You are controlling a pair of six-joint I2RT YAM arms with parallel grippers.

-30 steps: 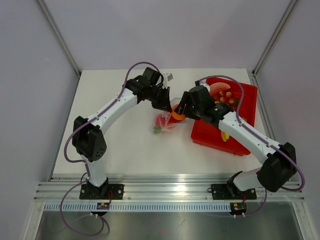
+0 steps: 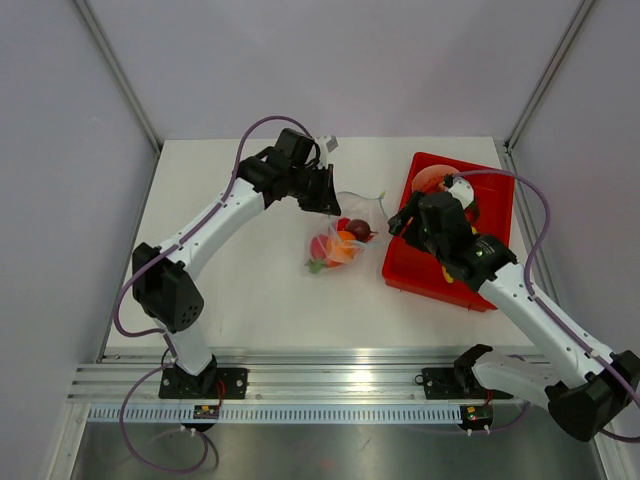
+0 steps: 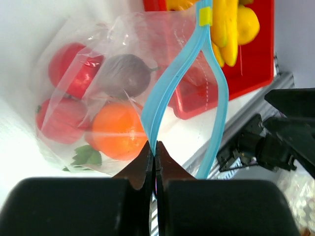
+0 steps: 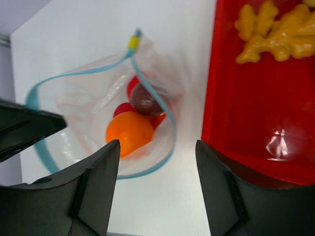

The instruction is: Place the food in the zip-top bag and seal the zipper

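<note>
The clear zip bag (image 2: 345, 238) lies mid-table with its blue-edged mouth (image 4: 142, 81) spread open toward the red bin. Inside are an orange (image 4: 129, 132), a dark round fruit (image 3: 124, 76) and red pieces, one with green leaves (image 3: 87, 156). My left gripper (image 2: 333, 212) is shut at one side of the mouth, the blue edge pinched between its fingertips in the left wrist view. Just right of the mouth, over the bin's near-left rim, my right gripper (image 2: 396, 228) stands with fingers apart, nothing between them.
A red bin (image 2: 425, 280) stands right of the bag, holding yellow bananas (image 3: 228, 29), a ginger-like piece (image 4: 275, 37) and other food, partly hidden by the right arm in the top view. White table left of the bag is clear.
A second ago the orange was high at the bag's mouth by my right gripper; now it rests lower inside. My right gripper has drawn back right, while the left has barely shifted.
</note>
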